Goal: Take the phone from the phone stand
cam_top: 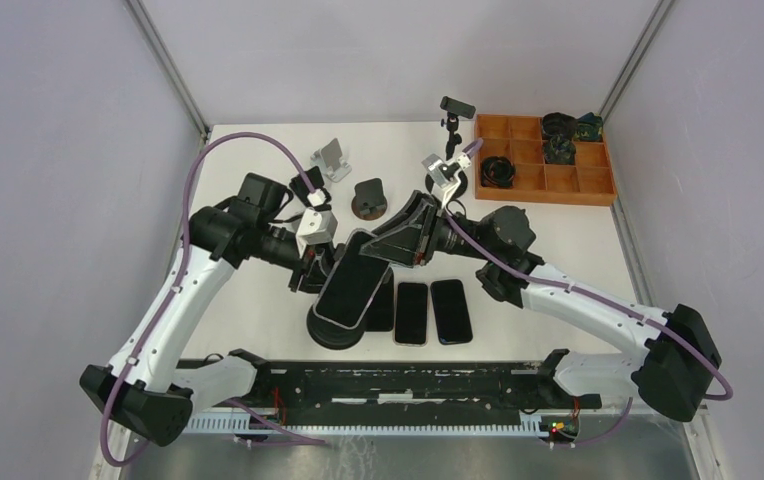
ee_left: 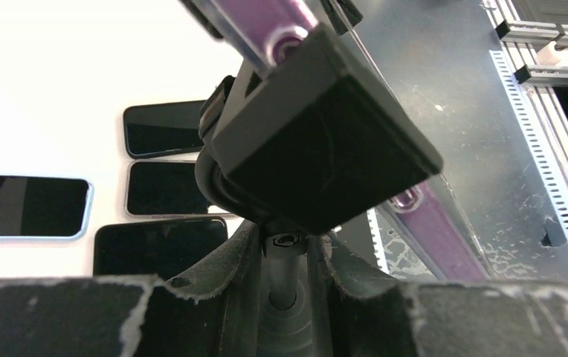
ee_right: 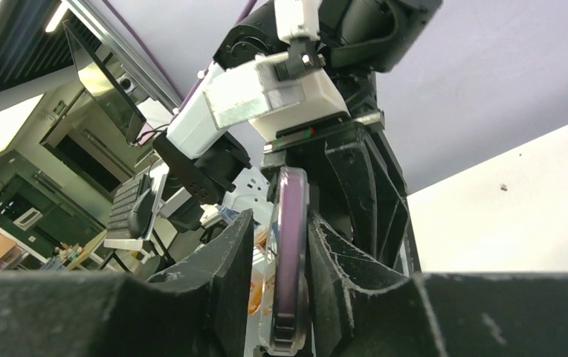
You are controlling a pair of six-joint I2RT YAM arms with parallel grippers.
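A dark phone (cam_top: 350,282) with a clear purple-edged case leans on a black round-based stand (cam_top: 320,330) at the table's front middle. My left gripper (cam_top: 308,270) is behind it, shut on the stand's post (ee_left: 282,275) below the black holder (ee_left: 326,149). My right gripper (cam_top: 393,245) is at the phone's upper end. In the right wrist view the phone's edge (ee_right: 291,245) is between its fingers; whether they grip it is hard to tell.
Several phones (cam_top: 452,310) lie flat on the table. Other stands (cam_top: 369,200) stand behind, and an orange compartment tray (cam_top: 548,190) holds dark items at the back right.
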